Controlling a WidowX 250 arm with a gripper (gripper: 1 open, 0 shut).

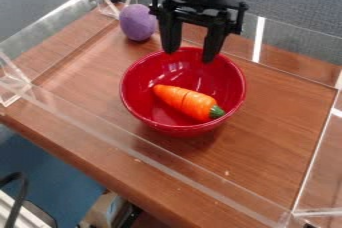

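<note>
A red bowl point(144, 102) rests on the wooden table, holding an orange toy carrot point(187, 101) with a green tip. My black gripper point(191, 50) hangs above the back of the bowl, its two fingers apart with nothing visible between them. A purple egg-shaped object point(138, 21) sits on the table behind and left of the bowl.
Clear plastic walls point(19, 82) edge the wooden table point(267, 132). Bare table lies right of the bowl and in front of it. The floor shows at the lower left.
</note>
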